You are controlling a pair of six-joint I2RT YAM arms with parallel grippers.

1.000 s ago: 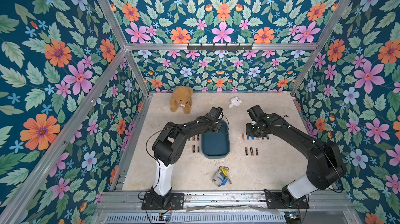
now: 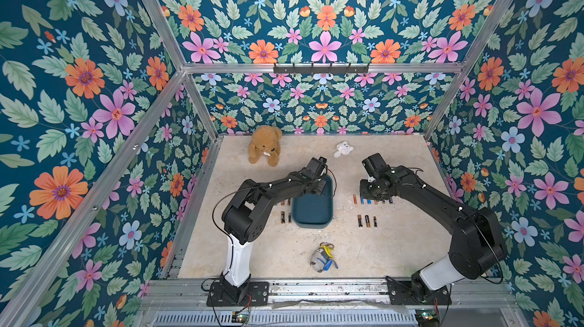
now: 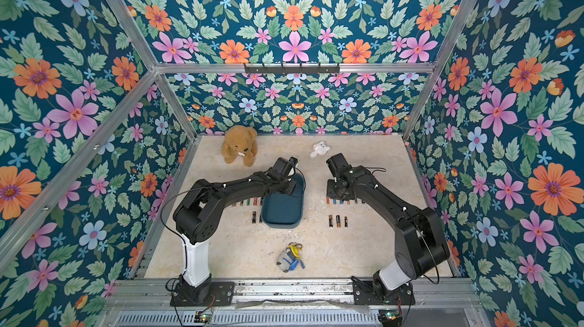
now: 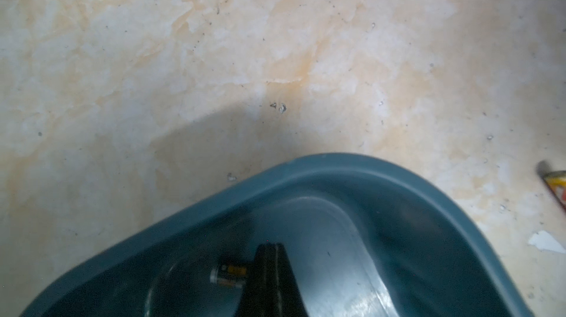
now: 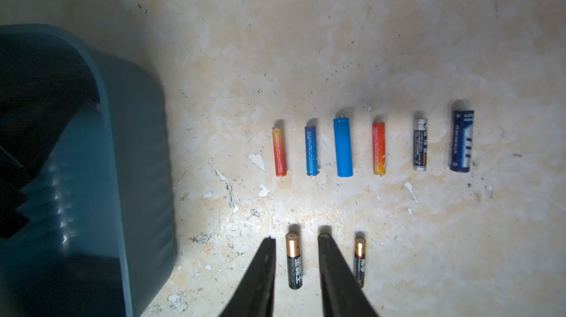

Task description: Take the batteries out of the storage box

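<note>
The blue-grey storage box (image 2: pixel 313 224) stands mid-table, its far end under my left arm. Inside it, the left wrist view shows one battery (image 4: pixel 228 275) with a dark and orange wrapper, lying on the box floor. My left gripper reaches down into the box with its fingers pressed together. The battery lies just left of these fingers, outside them, and its right end is hidden behind them. To the right of the box, my right gripper is open above the table. A copper-topped battery (image 5: pixel 293 261) shows between its fingers, apart from them, on the table below.
Batteries lie in rows right of the box, among them a thick blue one (image 5: pixel 343 147) and a dark blue one (image 5: pixel 461 141). More batteries (image 3: pixel 254 217) lie left of the box. A plush keyring (image 2: pixel 324 257) sits in front; a teddy bear (image 2: pixel 265 145) stands behind.
The box has shifted slightly left in the top left view. The right arm has barely moved.
</note>
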